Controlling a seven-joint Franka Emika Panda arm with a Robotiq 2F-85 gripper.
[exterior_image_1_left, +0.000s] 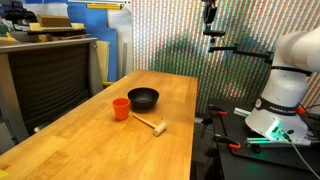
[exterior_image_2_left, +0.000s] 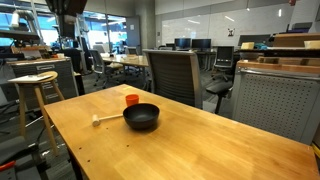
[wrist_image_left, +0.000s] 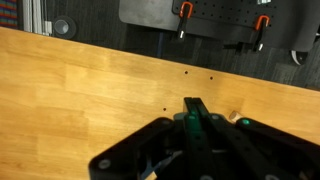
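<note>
A red cup stands upright beside a black bowl on the wooden table. Nearer the table's front edge lies a small wooden mallet. From the other side, the same cup, bowl and mallet show apart from one another. High at the upper right, well away from these things, part of my dark gripper is in view. The wrist view has the dark gripper over the table; its fingers are shut.
Orange-handled clamps sit by the dark mounting plate along the table edge. A dark chair stands behind the table. Much of the wooden tabletop is clear.
</note>
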